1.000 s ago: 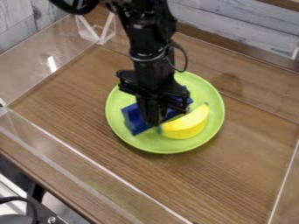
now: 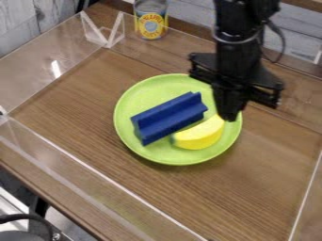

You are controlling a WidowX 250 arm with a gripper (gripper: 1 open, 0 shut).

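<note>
A blue block (image 2: 168, 117) lies tilted on the left part of a green plate (image 2: 132, 102), and a yellow banana-like piece (image 2: 198, 136) lies just right of it on the plate. My black gripper (image 2: 233, 97) is over the plate's upper right rim, right of the blue block and apart from it. Its fingers point down; nothing clearly shows between them, and I cannot make out how far apart they stand.
A can with a yellow label (image 2: 151, 21) stands at the back left. A wooden table (image 2: 75, 141) has free room left, right and in front of the plate. Clear edging runs along its left and back.
My gripper has moved back and to the right, away from the blue block, which now shows fully on the plate.
</note>
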